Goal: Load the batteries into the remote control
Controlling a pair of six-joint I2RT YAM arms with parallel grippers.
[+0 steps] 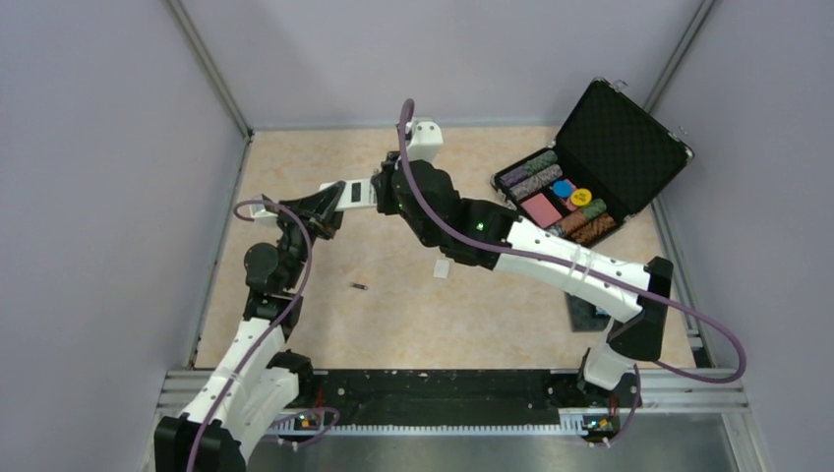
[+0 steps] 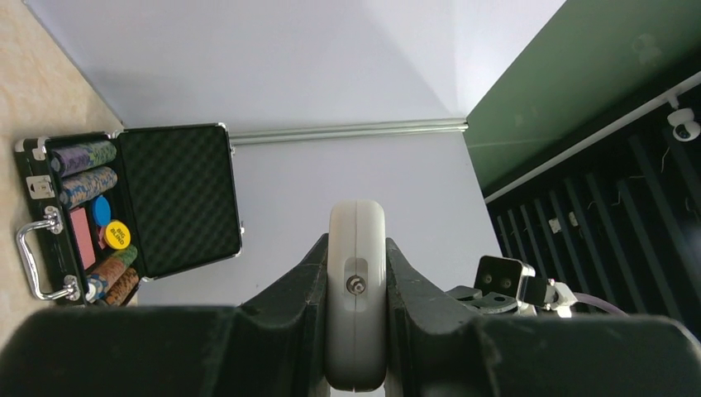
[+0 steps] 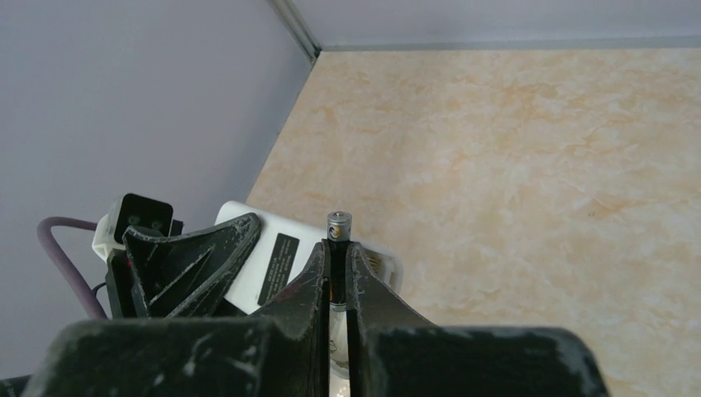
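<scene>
The white remote [image 1: 356, 195] [image 2: 355, 331] [image 3: 256, 265] is held in the air by my left gripper [image 1: 332, 197], shut on it, its battery compartment facing up. My right gripper is shut on an upright battery [image 3: 338, 222], held over the open compartment at the remote's end; whether it touches the remote I cannot tell. In the top view the right gripper hides that end. Another battery [image 1: 359, 286] lies on the table, and a small white plate [image 1: 442, 268], possibly the cover, lies near the middle.
An open case of chips [image 1: 625, 138] [image 2: 178, 198] stands at the back right. A dark pad [image 1: 584, 315] lies at the front right, partly under the right arm. The table's [image 1: 393, 334] front middle is clear.
</scene>
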